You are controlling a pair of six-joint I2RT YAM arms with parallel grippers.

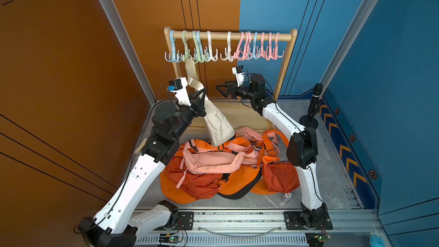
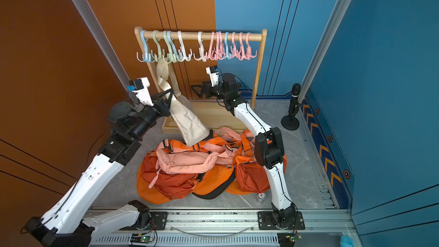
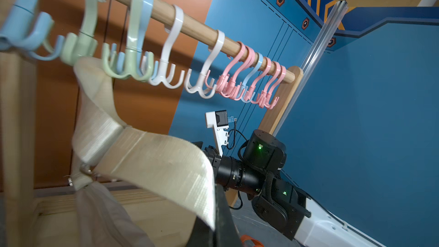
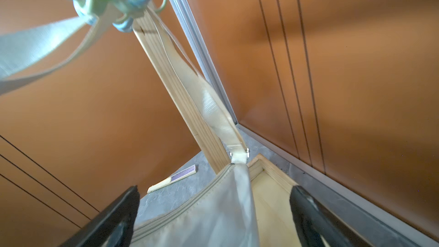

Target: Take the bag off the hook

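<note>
A cream bag [image 1: 218,123] hangs by its strap from the green hooks [image 3: 82,50] at the rack's left end. My left gripper [image 1: 201,96] is shut on that strap, which bends down to its fingertips in the left wrist view [image 3: 160,164]. The bag's body slants down over the orange and pink bags below. My right gripper [image 1: 222,89] stands open in mid-air right of the cream bag; in the right wrist view, the bag's zipped top [image 4: 192,210] lies beyond its fingers.
A wooden rail [image 1: 219,35] holds many pastel hooks. Orange and pink bags [image 1: 215,164] cover the floor in front. A black microphone stand [image 2: 290,121] is at the right. The upper middle below the hooks is fairly open.
</note>
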